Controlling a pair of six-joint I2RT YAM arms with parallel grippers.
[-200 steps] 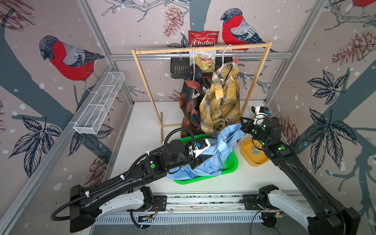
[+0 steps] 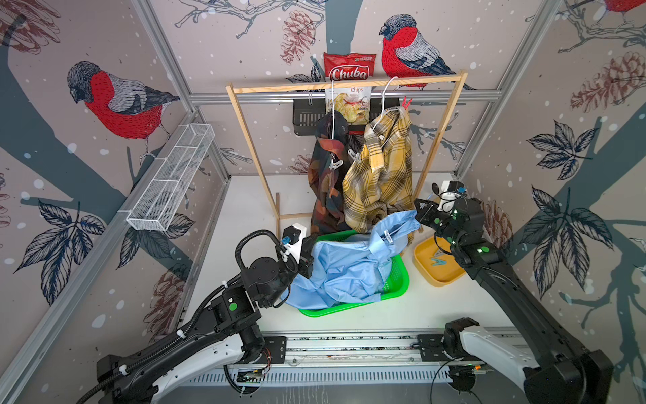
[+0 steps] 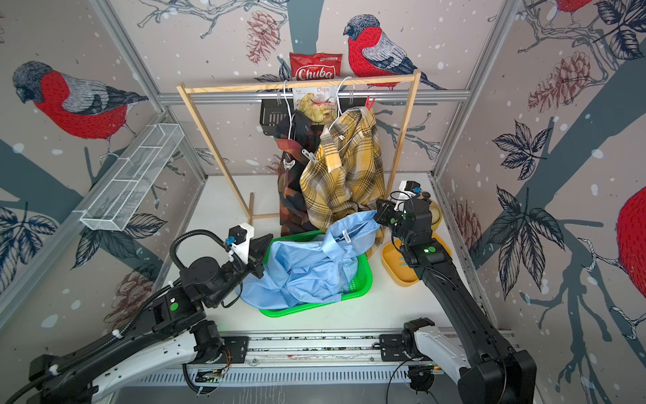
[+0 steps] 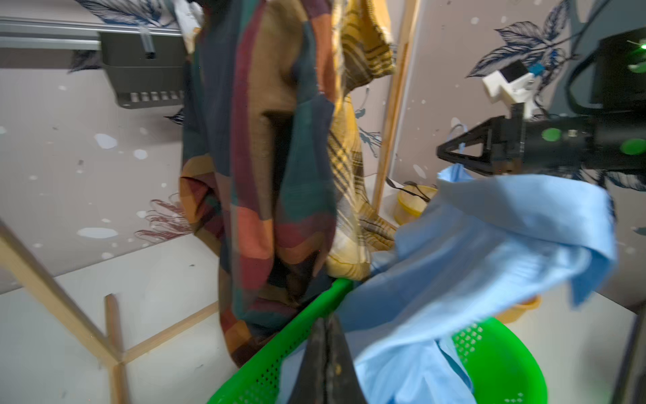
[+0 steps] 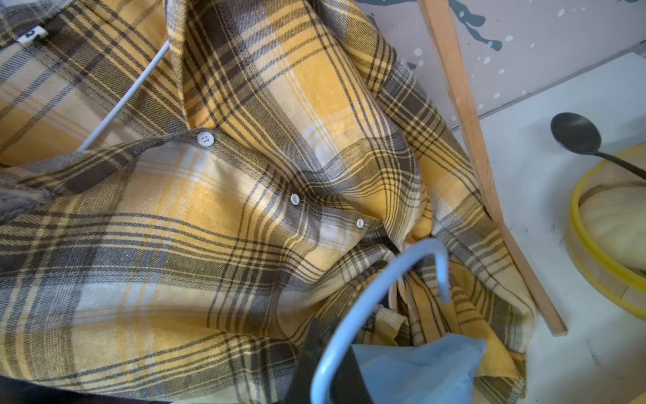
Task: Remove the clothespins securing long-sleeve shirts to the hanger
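A light blue shirt (image 2: pixel 343 269) lies in the green basket (image 2: pixel 397 279), its upper end raised toward my right gripper (image 2: pixel 420 207), with a white clothespin (image 2: pixel 387 235) on it. My right gripper is shut on a pale blue hanger (image 5: pixel 367 300). My left gripper is shut at the basket's left side, nothing visible between its fingers. A yellow plaid shirt (image 2: pixel 377 175) and a dark plaid shirt (image 2: pixel 326 188) hang on the rack, with clothespins (image 2: pixel 335 163) visible on them.
An orange tray (image 2: pixel 437 269) with blue clothespins sits right of the basket. The wooden rack (image 2: pixel 239 114) stands behind. A yellow bowl (image 5: pixel 578 249) and black spoon (image 5: pixel 573 132) are at back right. Table space is clear at left.
My left gripper has moved leftward and up from over the blue shirt to the basket's left side. The right arm has shifted only slightly.
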